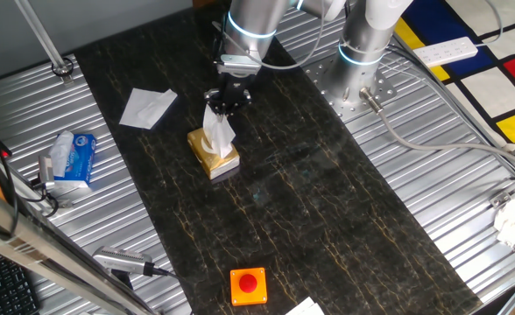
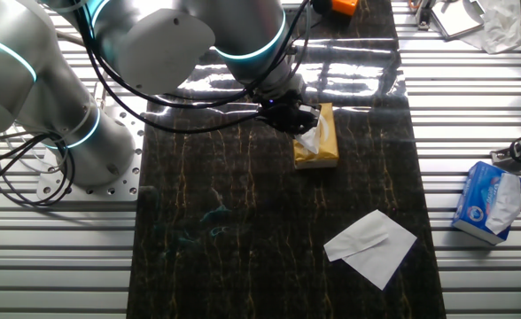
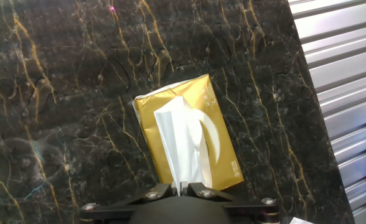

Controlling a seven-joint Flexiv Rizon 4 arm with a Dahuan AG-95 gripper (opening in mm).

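A gold tissue pack [image 1: 207, 156] lies on the dark marbled board, below my gripper. From its opening a white tissue [image 3: 182, 140] rises up to the fingertips. In the wrist view the fingers meet on the tissue's upper end, so the gripper is shut on it. The tissue's lower part still sits in the pack's slot. In exterior view 2 the gripper [image 2: 307, 122] partly covers the tissue beside the gold pack [image 2: 328, 142]. A loose white tissue sheet [image 2: 372, 248] lies flat on the board, apart from the pack.
A blue tissue pack [image 1: 75, 161] rests on the slatted metal at the left. The orange box with a red button [image 1: 249, 285] stands near the board's front end. Much of the board's middle [image 1: 319, 201] is clear.
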